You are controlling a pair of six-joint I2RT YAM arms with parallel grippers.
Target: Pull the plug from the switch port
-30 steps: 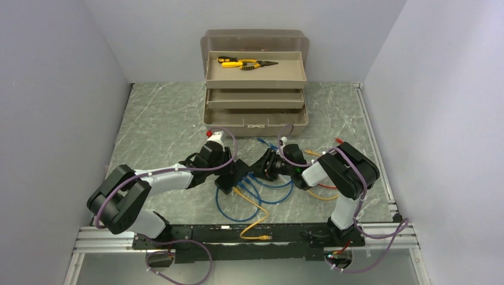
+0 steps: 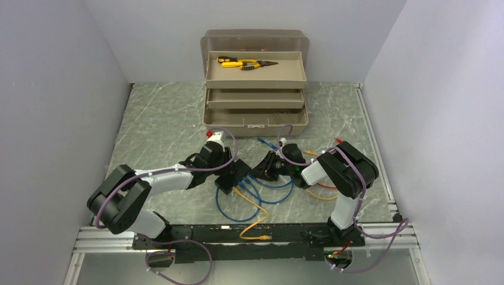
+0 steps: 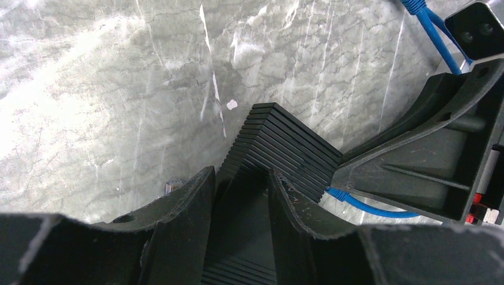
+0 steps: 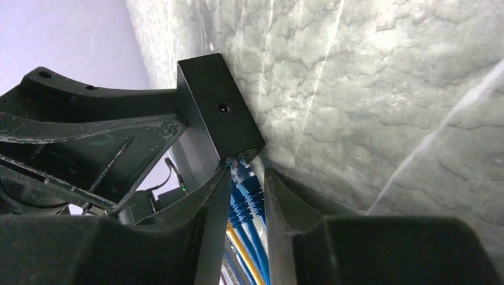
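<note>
The black switch [image 2: 233, 177] lies at the table's centre, with blue and yellow cables plugged along one side. My left gripper is shut on the switch's ribbed body from the upper left. My right gripper has its fingertips round a blue plug [image 4: 243, 172] at the port row, its fingers partly open; whether they touch it is hard to tell. In the right wrist view the switch's end [image 4: 220, 101] with a small socket shows above the plugs.
The toolbox [image 2: 256, 127] with pliers and screwdriver in its top tray stands behind. Loose cables [image 2: 266, 211] loop in front and under my right arm. The left rear of the table is clear.
My right gripper has shifted very slightly at the port row. The left arm and the switch look unmoved.
</note>
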